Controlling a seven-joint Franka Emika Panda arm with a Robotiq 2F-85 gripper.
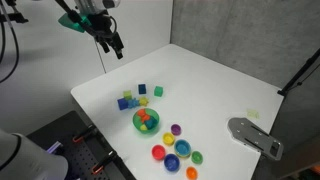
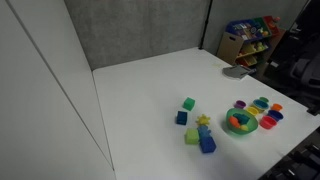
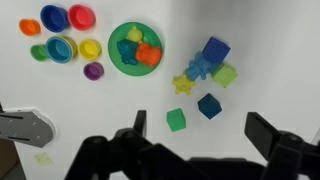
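Observation:
My gripper hangs high over the white table, its dark fingers (image 3: 137, 124) spread wide with only table and blocks visible far below the gap. Exterior view 1 has the gripper (image 1: 115, 49) at the upper left, well clear of everything. In the wrist view a green block (image 3: 176, 120) and a dark blue block (image 3: 209, 106) lie between the fingertips as seen from above. Beyond them are a yellow star (image 3: 183, 84), a blue bear-like figure (image 3: 199, 67), a blue block (image 3: 215, 50) and a yellow-green block (image 3: 223, 76). A green bowl (image 3: 130, 71) holds several coloured pieces.
Several coloured cups, including a purple cup (image 1: 176, 129) and a red cup (image 1: 158, 153), stand beside the bowl. Toward the right lies a grey metal tray (image 1: 255, 138). A shelf with coloured bins (image 2: 247, 42) stands beyond the table. Much of the tabletop is bare.

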